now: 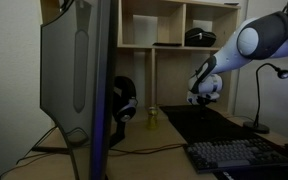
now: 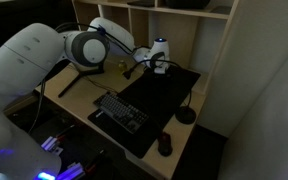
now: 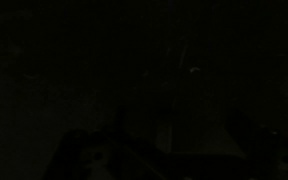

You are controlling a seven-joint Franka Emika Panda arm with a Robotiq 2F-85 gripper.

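At the far part of the desk my gripper [image 1: 198, 100] hangs low over a long black mat [image 1: 191, 122]. In exterior view 2 the arm's white wrist [image 2: 161, 50] is above the far end of the same mat [image 2: 176, 84]. The wrist view is almost black; the gripper shows only as two faint dark finger shapes set wide apart along the bottom. Nothing can be made out between them, and what lies below is too dark to tell.
A keyboard [image 2: 122, 111] and a mouse [image 2: 165, 144] lie nearer the front. A desk lamp [image 1: 257, 126] stands to the right. Headphones [image 1: 124, 105] and a small yellow object [image 1: 152, 119] are left of the mat; a monitor [image 1: 79, 85] blocks exterior view 1's left. Shelves [image 1: 154, 46] rise behind.
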